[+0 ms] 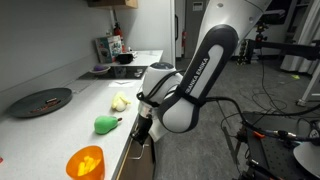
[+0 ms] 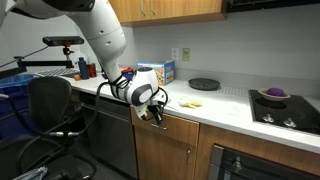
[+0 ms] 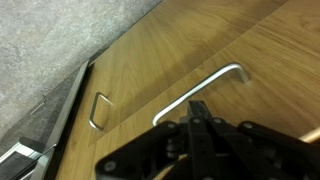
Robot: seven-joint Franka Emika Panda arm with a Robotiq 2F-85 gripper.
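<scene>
My gripper points at the wooden drawer front [image 3: 225, 103] below the countertop. Its black fingers are together, and nothing shows between them. A silver bar handle [image 3: 215, 80] runs across the drawer close to the fingertips; touching or apart, I cannot tell. A second silver handle [image 3: 94, 112] sits farther left, on the cabinet door below. In exterior view 2 the gripper [image 2: 157, 120] is at the upper left of the wooden cabinet [image 2: 178, 155]; the arm partly hides the drawer.
On the white countertop [image 1: 98, 90] are an orange bowl [image 1: 86, 163] with yellow contents, a green object [image 1: 106, 124], yellow items [image 1: 120, 102] and a dark round pan [image 1: 40, 102]. A stove [image 2: 285, 110] lies farther along. Open floor [image 1: 215, 140] lies before the cabinets.
</scene>
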